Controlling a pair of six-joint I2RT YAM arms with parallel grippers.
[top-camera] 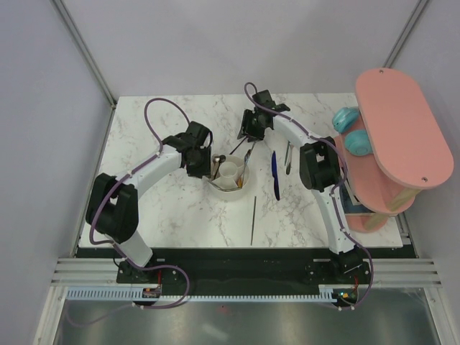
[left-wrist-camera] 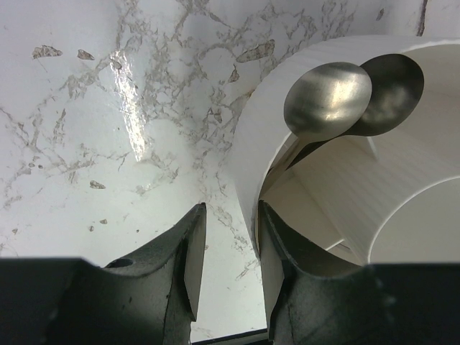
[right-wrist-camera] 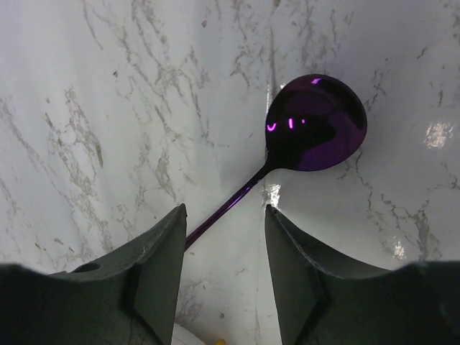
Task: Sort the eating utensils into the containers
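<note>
A purple spoon [right-wrist-camera: 313,126] lies on the marble table. My open right gripper hovers over its thin handle, with nothing held; in the top view this arm covers the spoon's bowl. The white round container [top-camera: 228,194] stands mid-table with several utensils inside. Two metal spoons [left-wrist-camera: 327,100] lean in one of its sections. At the container's left rim, my left gripper is part open, one finger outside the wall and the other over the rim, with no utensil between them. A blue knife [top-camera: 275,176] and a fork [top-camera: 290,158] lie to the right.
A thin dark utensil [top-camera: 253,221] lies in front of the container. Pink shelves [top-camera: 406,144] with teal bowls [top-camera: 357,142] stand at the right edge. The table's left side is clear.
</note>
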